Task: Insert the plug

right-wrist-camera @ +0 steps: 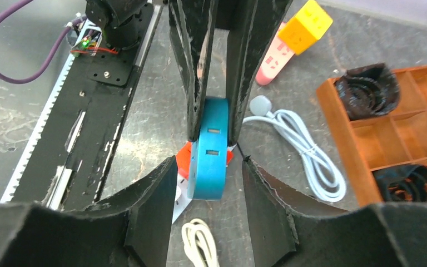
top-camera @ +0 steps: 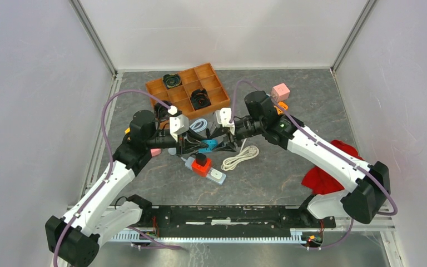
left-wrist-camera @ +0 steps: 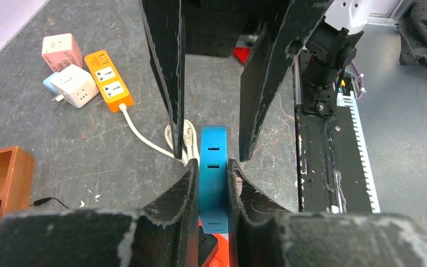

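A blue plug adapter (top-camera: 208, 146) (left-wrist-camera: 213, 183) (right-wrist-camera: 210, 167) is clamped in my left gripper, held in mid-air near the middle of the table. My right gripper faces it with fingers apart on either side, the adapter between them; whether they touch it is unclear. Below stands a grey power strip (top-camera: 216, 176) with a red adapter (top-camera: 201, 167) and a dark plug on it.
A wooden compartment box (top-camera: 208, 75) stands at the back. Coiled white cable (top-camera: 239, 160), an orange strip (left-wrist-camera: 104, 75), white and pink adapters and a red cloth (top-camera: 319, 178) lie around. The front left table is fairly clear.
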